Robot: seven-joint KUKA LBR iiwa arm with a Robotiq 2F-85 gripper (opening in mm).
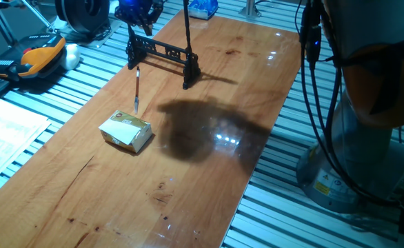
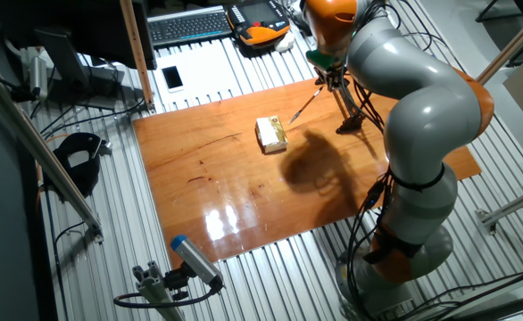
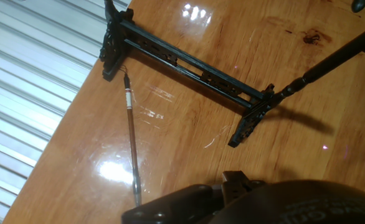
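A thin brush (image 3: 132, 134) with a brown handle lies on the wooden board; in the wrist view its looped end is near one foot of the black rack (image 3: 192, 71). The rack stands upright on two feet joined by a long crosspiece, with a dark post rising from one end. A small white and gold box (image 1: 125, 131) sits on the board near the brush's lower end. My gripper shows as dark parts along the wrist view's bottom edge, above the board and apart from the rack's crosspiece. How far its fingers stand apart is hidden.
The board (image 2: 186, 165) is largely bare around the box. An orange and black device (image 2: 260, 27), a keyboard (image 2: 188, 28) and a phone (image 2: 172, 78) on paper lie beyond it. A blue packet (image 1: 202, 8) rests at its far end.
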